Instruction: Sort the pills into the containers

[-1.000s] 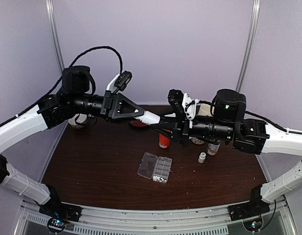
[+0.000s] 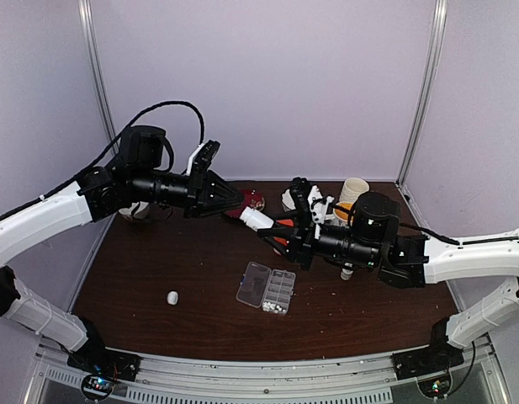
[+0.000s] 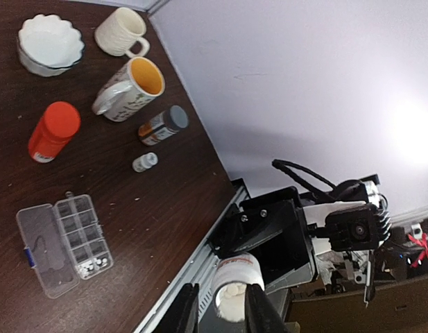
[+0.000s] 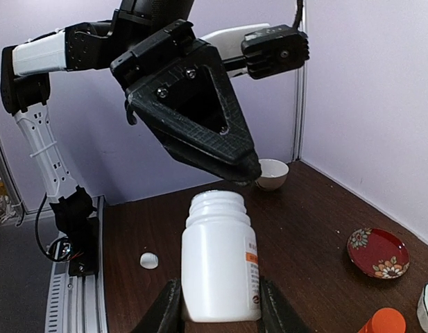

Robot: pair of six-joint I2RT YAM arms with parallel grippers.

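Observation:
A white pill bottle (image 2: pixel 256 219) is held by my right gripper (image 2: pixel 278 230), its uncapped threaded neck upright in the right wrist view and pale contents visible in the left wrist view. My left gripper (image 2: pixel 234 202) hangs just beyond the neck; no cap shows between its fingers, and how far they are closed is unclear. A white cap (image 2: pixel 172 298) lies on the table, left of the open pill organizer (image 2: pixel 278 295), whose near compartments hold white pills.
Behind stand a red bottle (image 3: pixel 54 132), a small white bottle (image 3: pixel 146 161), a brown bottle (image 3: pixel 163 127), mugs (image 3: pixel 130 90), a white bowl (image 3: pixel 50 45) and a red plate (image 4: pixel 377 253). The table's front left (image 2: pixel 133 320) is mostly clear.
The white cap has come off the bottle and now lies on the table. My right gripper and bottle have moved slightly down and apart from my left gripper.

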